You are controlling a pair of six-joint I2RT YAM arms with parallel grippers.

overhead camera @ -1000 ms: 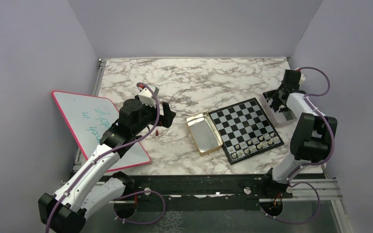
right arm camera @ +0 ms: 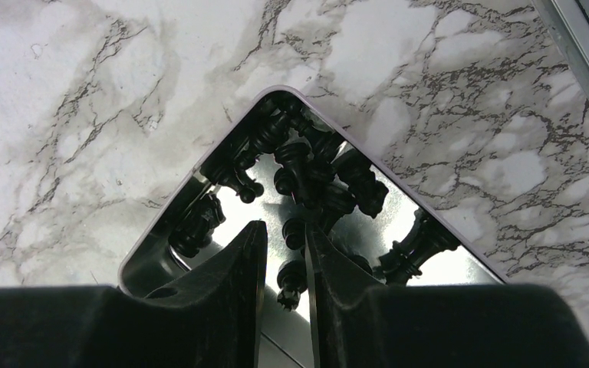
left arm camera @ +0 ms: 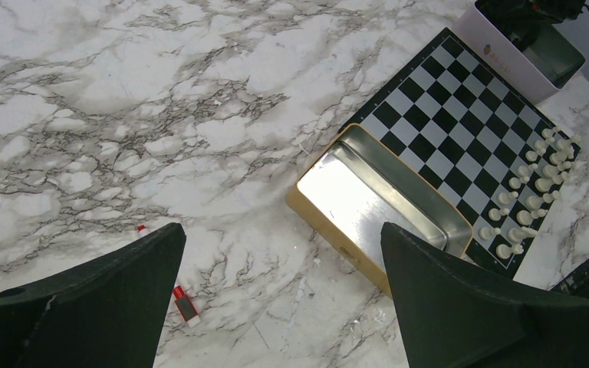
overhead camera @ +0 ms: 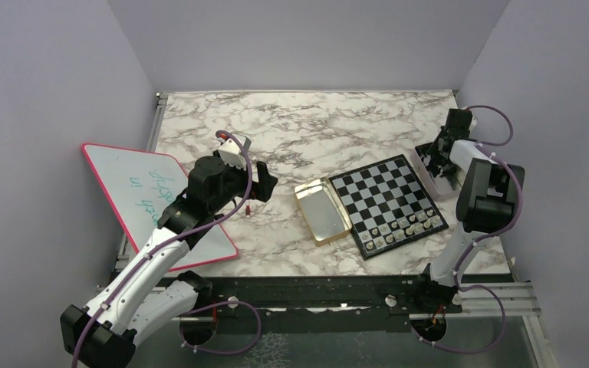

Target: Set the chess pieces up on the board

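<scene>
The checkered board [overhead camera: 380,192] lies on the table, with white pieces [left arm camera: 537,180] standing in two rows along its near edge. Several black pieces [right arm camera: 299,165] lie jumbled in a pale pink bin [right arm camera: 376,157] right of the board. Over this bin, my right gripper points down, its fingers a narrow gap apart. One black piece [right arm camera: 294,236] shows in line with that gap; whether it sits between the fingertips or below them is unclear. Far to the left, my left gripper hangs wide open above bare marble, empty.
An empty-looking gold-rimmed tin [overhead camera: 322,211] stands against the board's left side. A whiteboard [overhead camera: 149,203] lies at the left under my left arm. Near it is a small red-and-white item [left arm camera: 186,307]. The table's back middle is free.
My right arm has shifted slightly to the left, its gripper staying over the bin. The left arm, the board and the white pieces look unchanged.
</scene>
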